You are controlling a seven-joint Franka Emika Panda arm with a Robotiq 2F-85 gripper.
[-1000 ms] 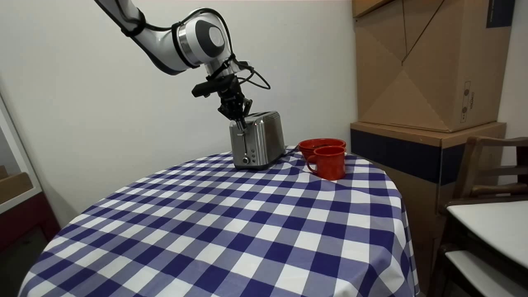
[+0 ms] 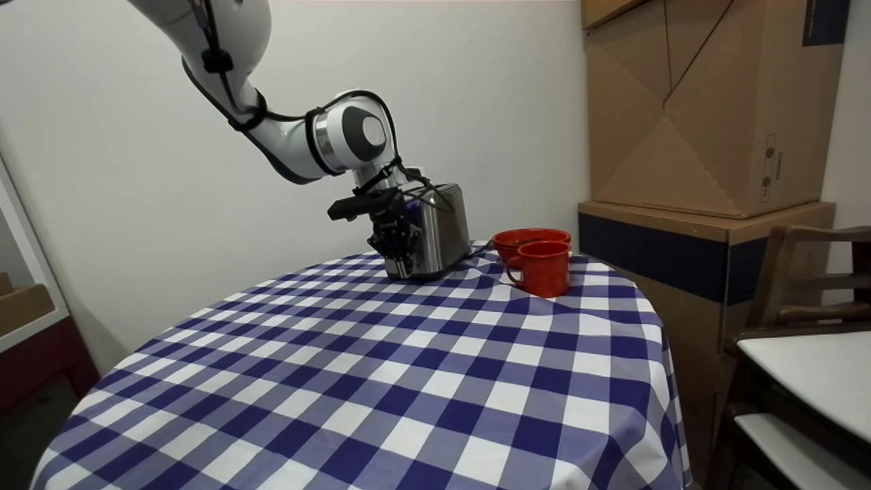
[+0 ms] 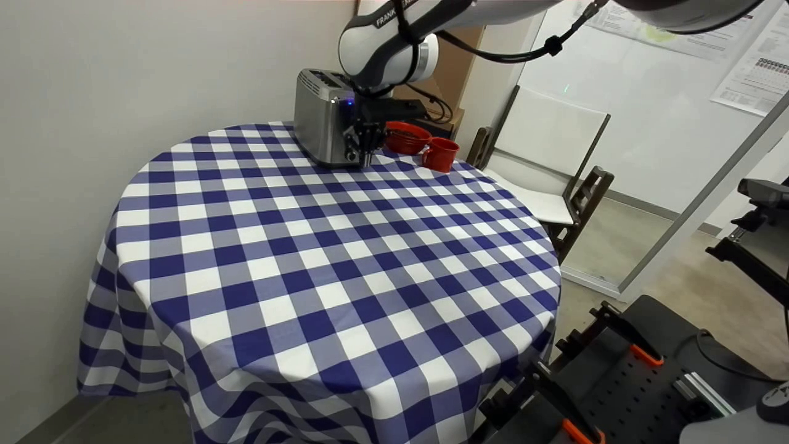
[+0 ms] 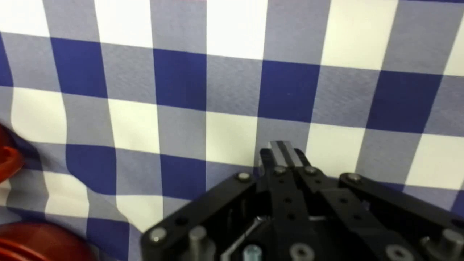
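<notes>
A silver toaster (image 2: 445, 233) stands upright at the back of the table; in the second exterior view the toaster (image 3: 314, 118) shows its slotted top and a small blue light near its front. My gripper (image 2: 401, 269) is low at the toaster's front end, covering much of its lever and knob side. In the wrist view the gripper is shut, its fingertips together with nothing between them, above the checked cloth. The toaster's lever is hidden behind the gripper, and whether the fingers touch the toaster I cannot tell.
A red mug (image 2: 545, 269) and a red bowl (image 2: 522, 238) sit right of the toaster, close together. The checked tablecloth (image 3: 310, 244) is bare across the middle and front. Cardboard boxes (image 2: 669, 122) rise behind the table's right side.
My gripper has come down along the toaster's front, from near its top to close to the table. Toaster, mug and bowl stand where they were.
</notes>
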